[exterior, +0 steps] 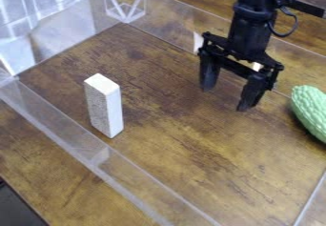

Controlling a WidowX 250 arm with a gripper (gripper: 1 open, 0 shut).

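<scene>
My black gripper (231,86) hangs over the back right of the wooden tray, its two fingers spread wide and pointing down, with nothing seen between their tips. A small light object behind it is mostly hidden by the gripper. A white speckled block (105,106) stands upright at the left. A green ridged vegetable-like object (310,111) lies at the right edge, partly out of frame.
Clear plastic walls (95,158) border the wooden surface (192,163). The middle and front of the surface are free. White fabric (45,10) lies beyond the back left wall.
</scene>
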